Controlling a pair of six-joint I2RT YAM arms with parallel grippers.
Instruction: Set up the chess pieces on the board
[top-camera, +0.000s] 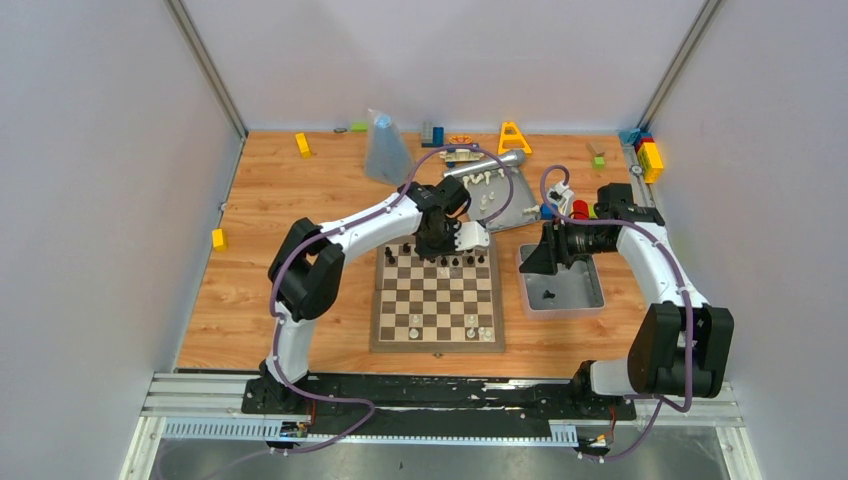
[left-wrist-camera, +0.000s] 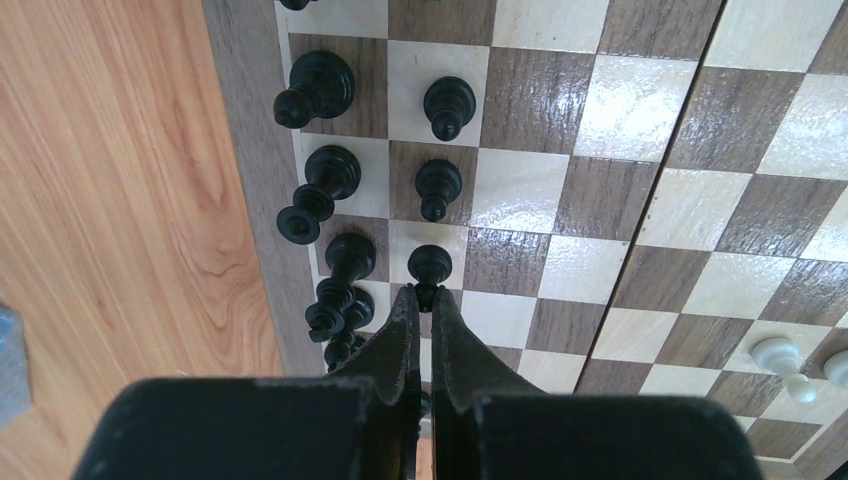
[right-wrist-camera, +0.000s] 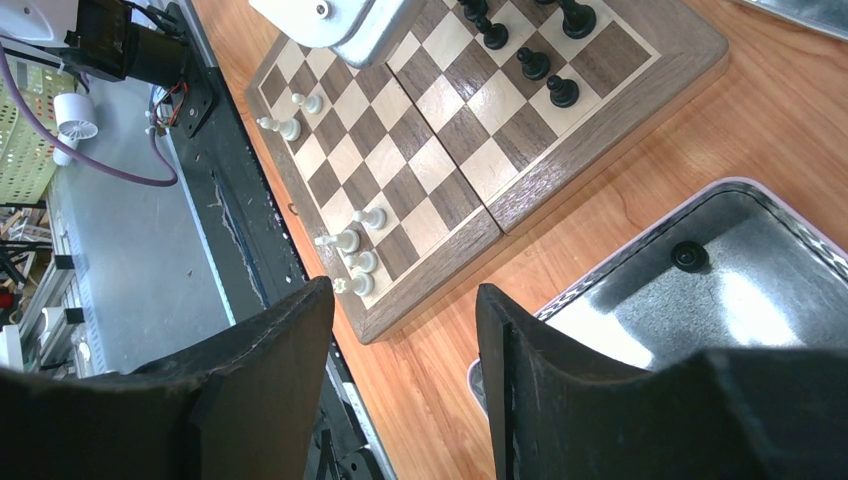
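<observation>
My left gripper is shut on the head of a black pawn, over the pawn row at the board's far side. Whether the pawn's base touches its square I cannot tell. Two black pawns stand further along that row, with taller black pieces behind them on the edge row. Several white pieces occupy the near side of the chessboard. In the right wrist view, my right gripper is open and empty, above the table beside a bin. One black piece lies in that bin.
Behind the board, a grey tray holds several white pieces. A clear bag stands at the back, left of the tray. The board's middle rows are empty, and the table left of the board is largely clear.
</observation>
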